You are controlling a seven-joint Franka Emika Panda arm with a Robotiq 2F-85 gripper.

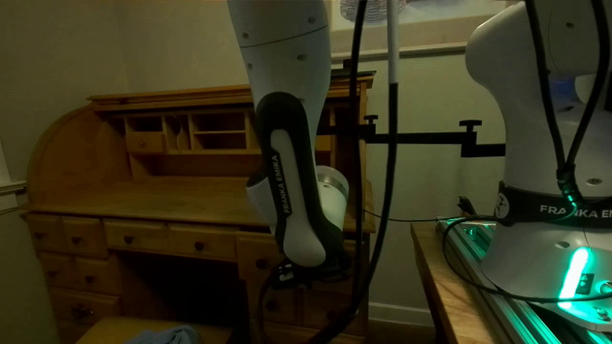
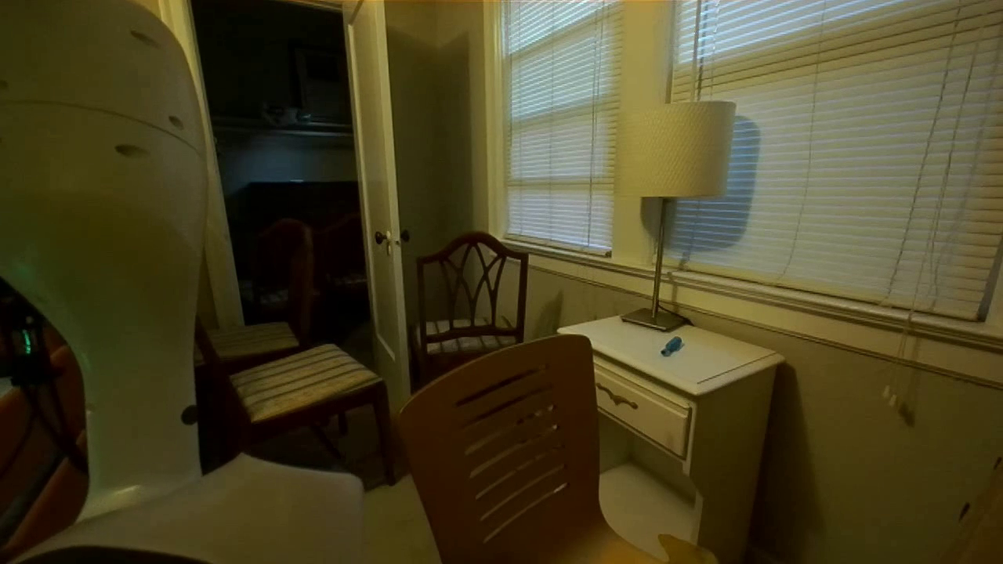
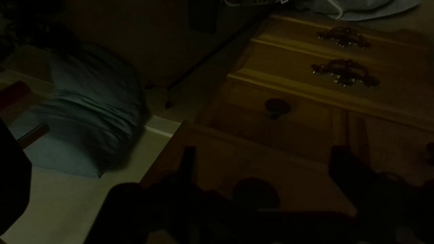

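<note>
In the wrist view my gripper stands open, its dark fingers (image 3: 187, 164) wide apart with nothing visible between them. Beyond it is a wooden drawer front with a round dark knob (image 3: 255, 193), partly behind the gripper's silhouette. Farther up are another round knob (image 3: 277, 107) and two ornate metal pulls, one of them a dark handle (image 3: 346, 73). From exterior view 1, the arm hangs in front of the roll-top desk (image 1: 143, 195), hand low by its right-hand drawers; the fingers are hard to make out. Whether any drawer is touched, I cannot tell.
A wooden chair (image 2: 508, 432) and a white side table (image 2: 658, 352) with a lamp (image 2: 677, 150) stand in exterior view 2. Grey-blue fabric (image 3: 85, 114) lies left of the drawers. Black cables (image 1: 391, 172) hang beside the arm.
</note>
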